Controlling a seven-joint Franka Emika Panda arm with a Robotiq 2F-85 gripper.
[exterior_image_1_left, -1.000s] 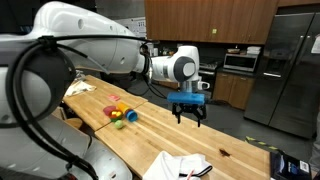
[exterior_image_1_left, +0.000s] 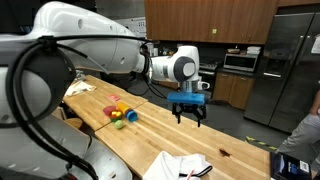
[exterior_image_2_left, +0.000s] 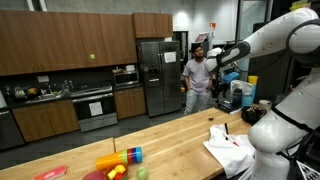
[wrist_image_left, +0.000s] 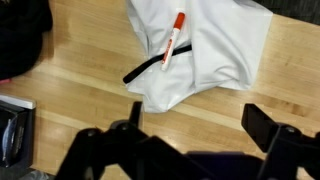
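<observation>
My gripper (exterior_image_1_left: 188, 120) hangs well above the table, its fingers spread wide with nothing between them. In the wrist view the two dark fingertips of the gripper stand apart over bare wood. A crumpled white cloth (wrist_image_left: 215, 45) lies flat at the top of that view. On it rest a marker with a red-orange cap (wrist_image_left: 179, 20) and white barrel, and a slim black strip or pen (wrist_image_left: 157, 64) crossing near the marker's lower end. From the first exterior view, the cloth (exterior_image_1_left: 172, 167) is at the table's near side.
Colourful toys, with a blue-ended cylinder (exterior_image_2_left: 134, 155) and a green ball (exterior_image_2_left: 142, 173), sit at the table's other end. A black item (wrist_image_left: 15, 130) is at the wrist view's left edge. A person (exterior_image_2_left: 197, 80) stands behind the table. The middle of the table is clear.
</observation>
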